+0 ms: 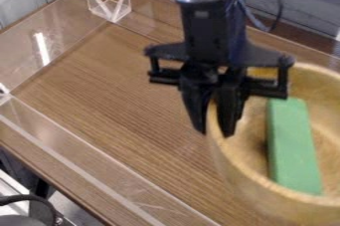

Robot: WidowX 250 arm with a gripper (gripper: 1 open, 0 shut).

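Note:
My gripper, black and downward, is shut on the near-left rim of a tan bowl at the right of the view. A green block lies inside the bowl. The fingertips are partly blurred and the grip point is partly hidden by the gripper's body.
A small white wire or plastic stand is at the back left of the wooden table. The middle and left of the table are otherwise clear. A wall runs along the back, and dark cables lie at the lower left edge.

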